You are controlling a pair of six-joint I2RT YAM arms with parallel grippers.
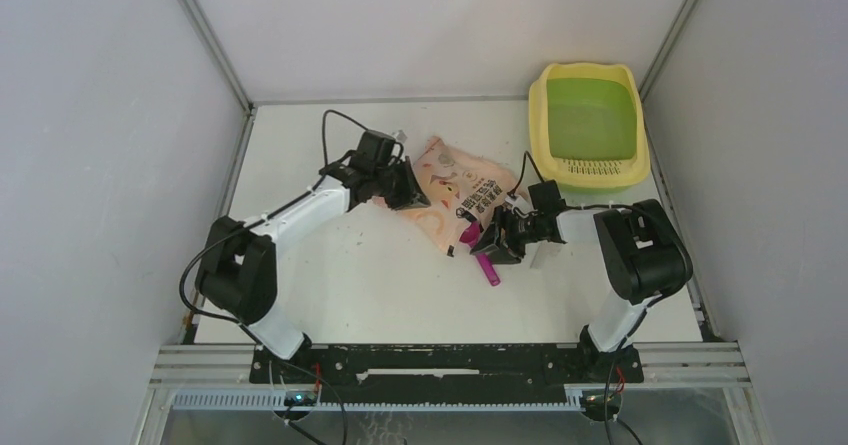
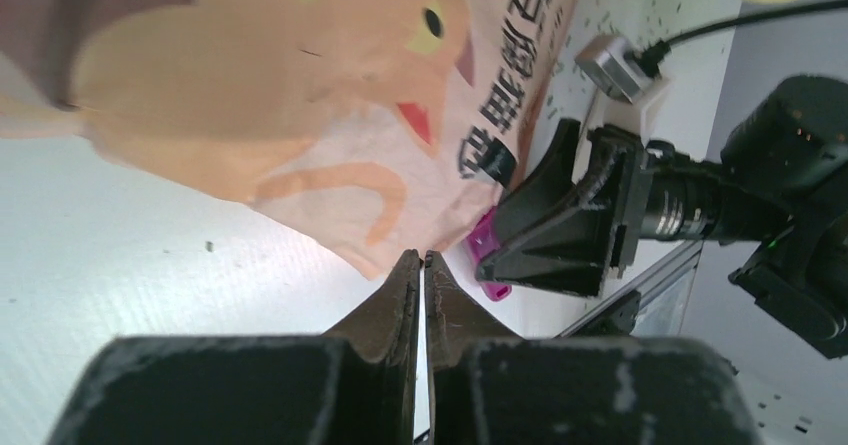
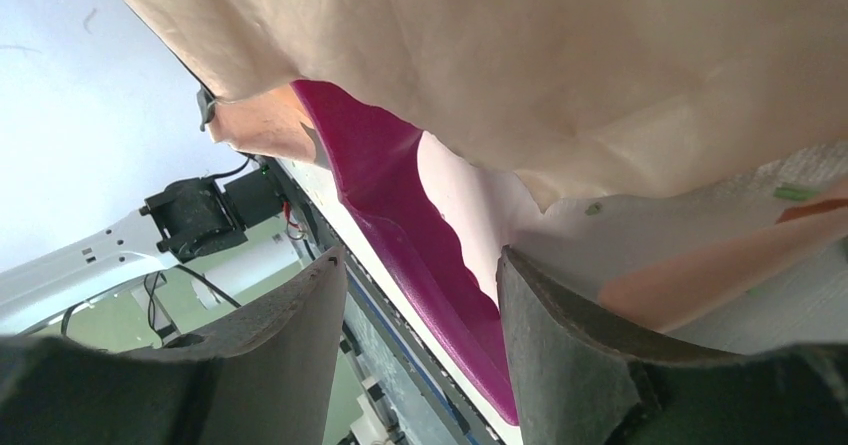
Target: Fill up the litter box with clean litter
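A pink cat-printed litter bag (image 1: 450, 180) lies flat mid-table, its front edge torn open. A magenta scoop (image 1: 489, 273) pokes out of the opening toward the front, also seen as a magenta shape (image 3: 390, 205) under the paper. My right gripper is part open around the scoop, its fingers apart. My left gripper hovers over the bag's left part with its fingertips together; whether anything thin is between them cannot be seen. The yellow-green litter box (image 1: 588, 125) sits at the back right, its visible floor bare.
The white table (image 1: 350, 295) is clear at front left. The box borders the right wall, and my right arm stands just in front of it.
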